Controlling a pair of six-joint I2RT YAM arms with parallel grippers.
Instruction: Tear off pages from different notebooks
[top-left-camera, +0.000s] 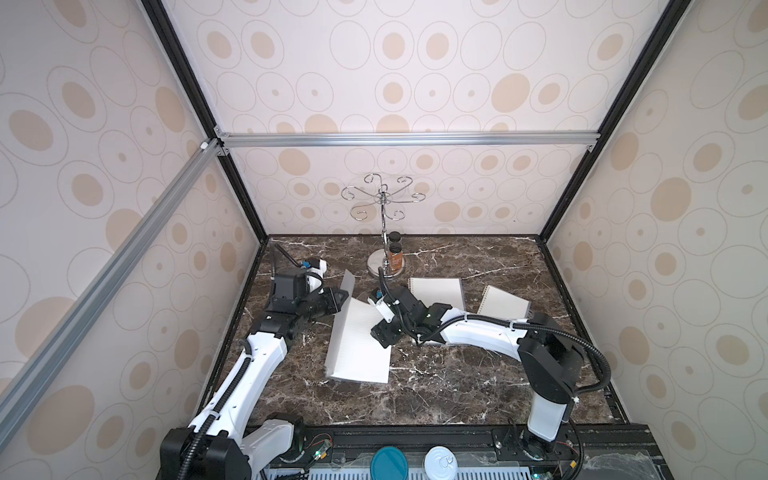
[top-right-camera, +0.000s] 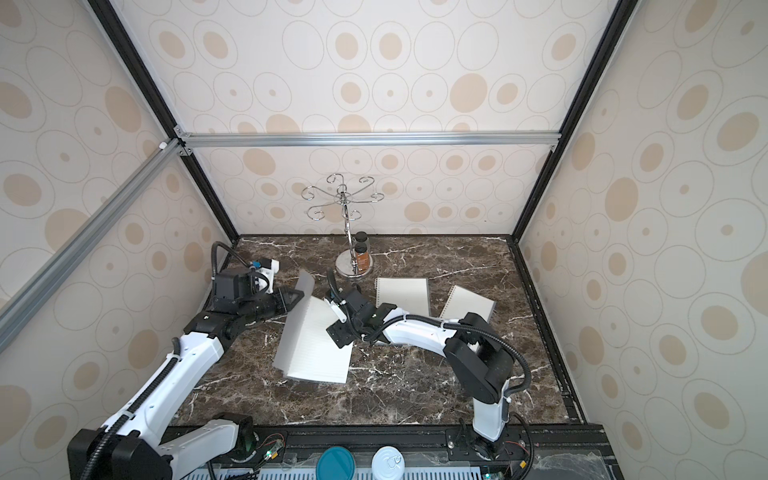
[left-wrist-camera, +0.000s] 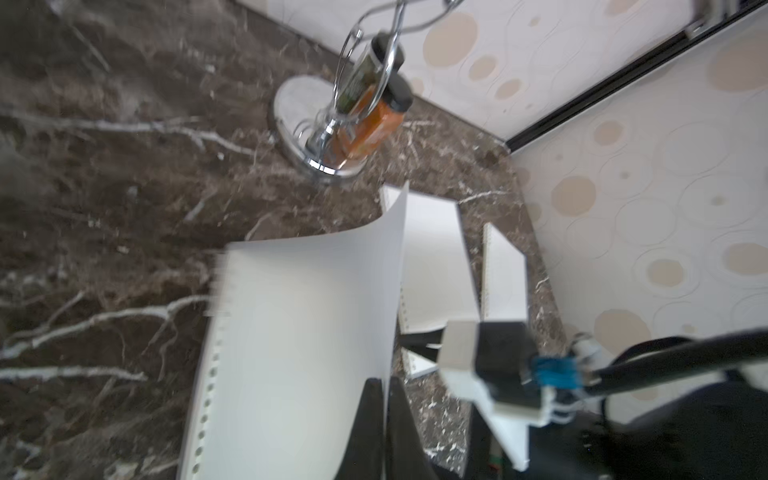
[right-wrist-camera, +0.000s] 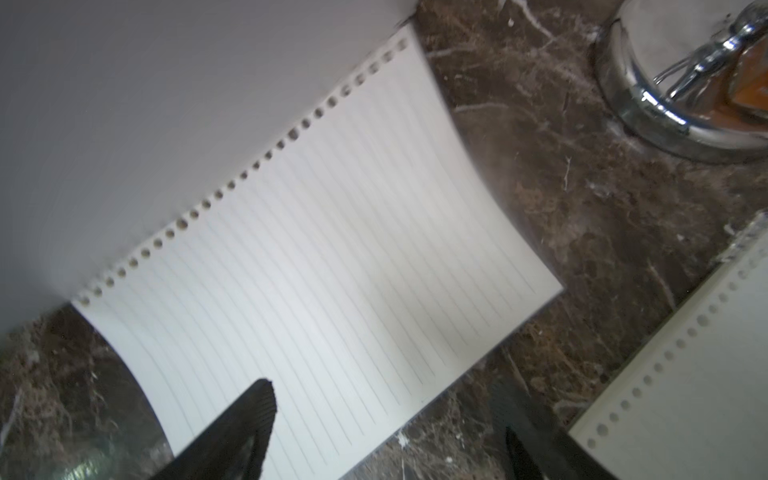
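Observation:
A spiral notebook stands half opened at the centre-left, its raised leaf (top-left-camera: 343, 295) beside a lined page (right-wrist-camera: 320, 264). My left gripper is shut at the edge of that raised leaf (left-wrist-camera: 304, 328), which seems to run between its fingertips. My right gripper hangs over the lined page with its fingers apart and nothing visible between them. Two more notebooks, one in the middle (top-right-camera: 402, 293) and one at the right (top-right-camera: 466, 306), lie open-faced, partly behind the right arm.
A chrome stand (top-right-camera: 346, 264) with two jars (left-wrist-camera: 369, 120) stands at the back centre. The right arm stretches across the right half of the marble table. Bare table shows at the back right and along the front.

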